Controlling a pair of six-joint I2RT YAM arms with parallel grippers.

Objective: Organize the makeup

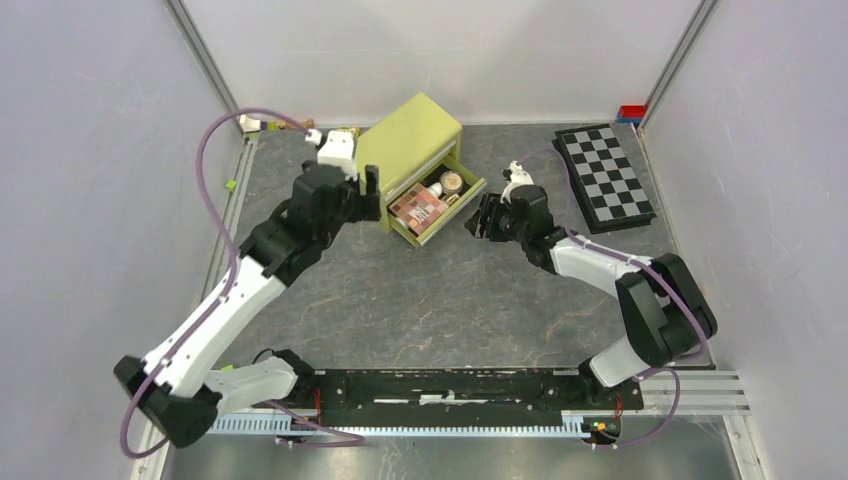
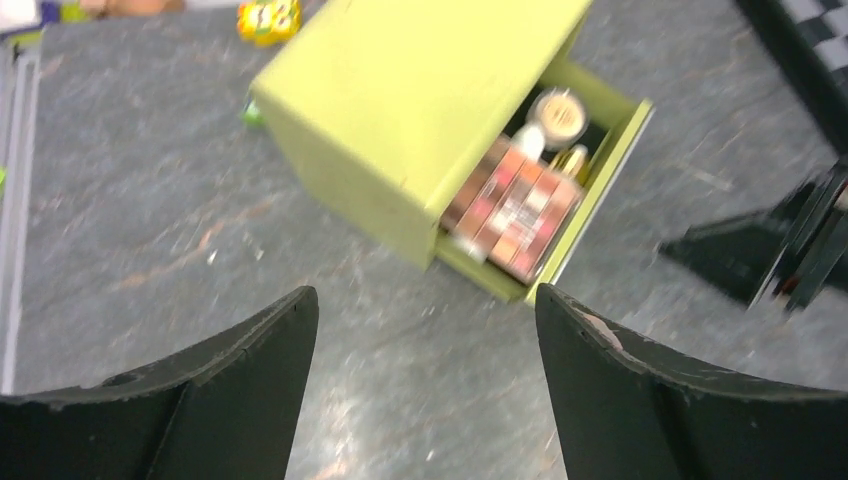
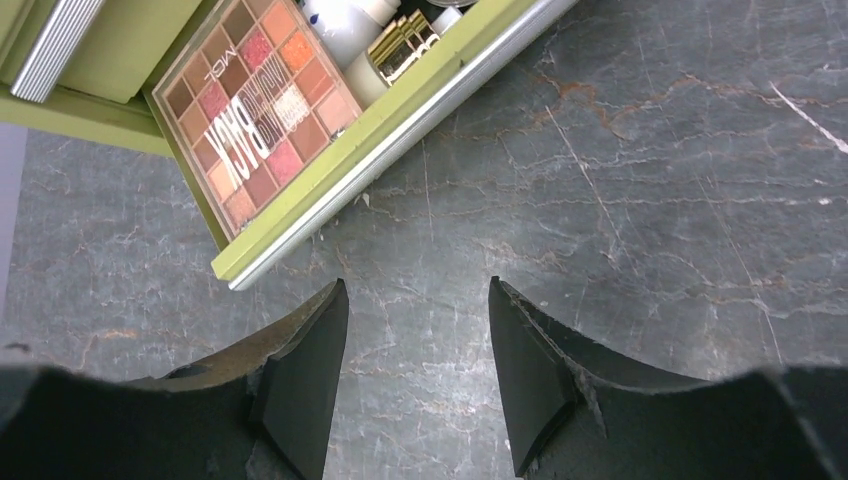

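A green cabinet (image 1: 408, 142) stands at the back middle with its drawer (image 1: 472, 191) pulled out. Inside the drawer lie a makeup palette (image 3: 258, 108), a white bottle (image 3: 340, 28), a gold-capped item (image 3: 405, 45) and a round compact (image 2: 559, 116). My left gripper is partly open and empty, in front of the cabinet's left side in the top view. Partly open too, my right gripper hangs over bare table just outside the drawer's front, nothing between its fingers. The left wrist view is blurred.
A black-framed checkerboard (image 1: 605, 175) lies at the back right, near a red and blue box (image 1: 632, 114). A yellow item (image 2: 268, 20) sits behind the cabinet's left side. Table in front of the drawer is clear.
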